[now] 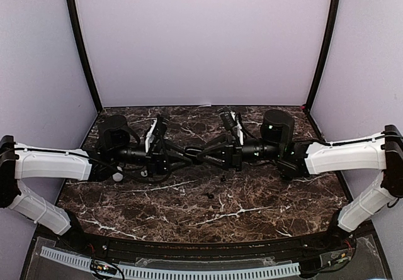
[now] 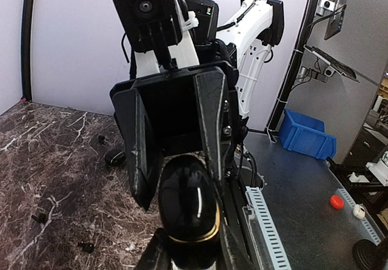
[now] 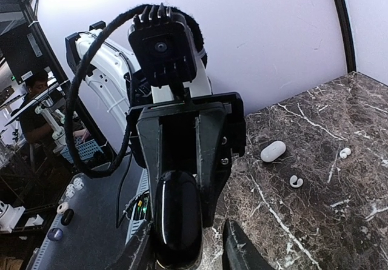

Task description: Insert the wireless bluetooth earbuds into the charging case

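A glossy black charging case with a thin gold seam is held up between the two arms, above the table. My left gripper is shut on it. My right gripper faces it from the other side, part open, its fingers astride the case with a gap on one side. Whether the lid is parted cannot be made out. Two small black earbuds rest on the marble table, also visible as dark bits in the left wrist view.
A white case and white earbuds lie on the left part of the table. Another black oval object is on the right part. The front of the marble table is mostly bare.
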